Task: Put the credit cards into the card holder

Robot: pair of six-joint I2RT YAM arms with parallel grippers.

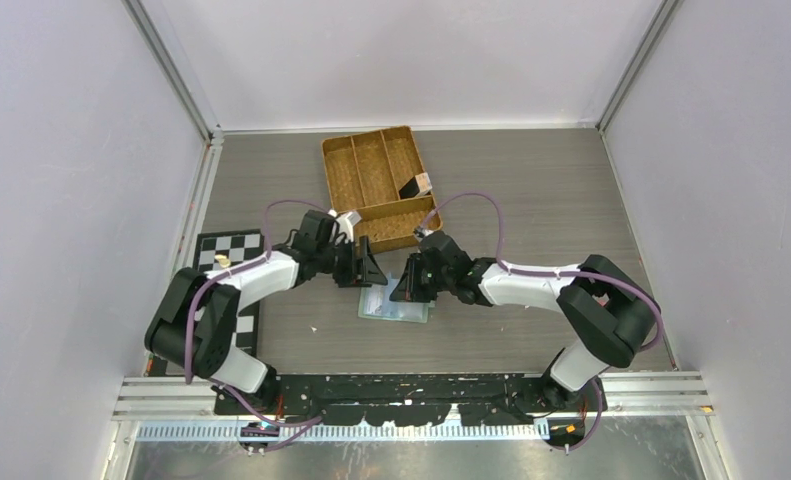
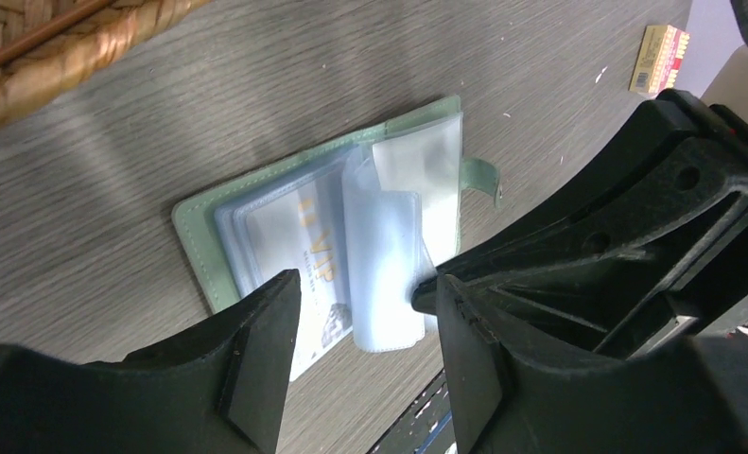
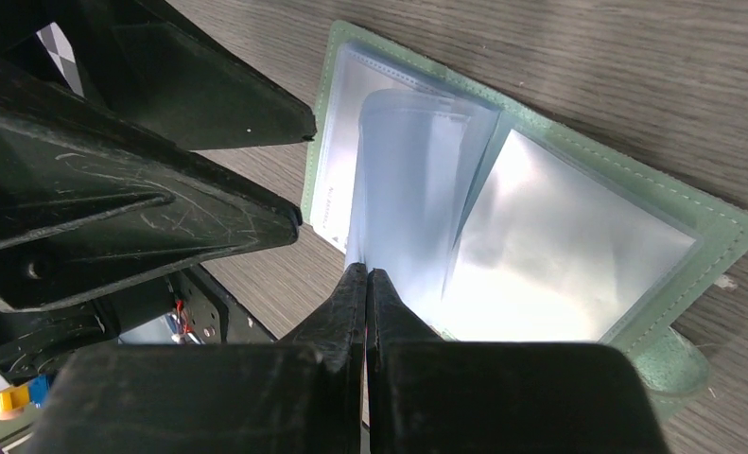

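Note:
The open card holder [image 3: 691, 227] lies low in the middle of the table, pale green with clear sleeves. A white card marked VIP [image 2: 294, 255] shows on one side. My right gripper is shut at the tip of a raised clear sleeve [image 3: 412, 180]; whether the sleeve's edge is between its fingertips is hard to tell. My left gripper stands part open above the holder, its fingers either side of the view of the card and sleeve, nothing visibly held.
A woven tray with compartments [image 1: 346, 175] and a small box [image 1: 416, 186] lie behind the holder. A checkered board [image 1: 229, 240] is at the left. The table's right half is mostly clear.

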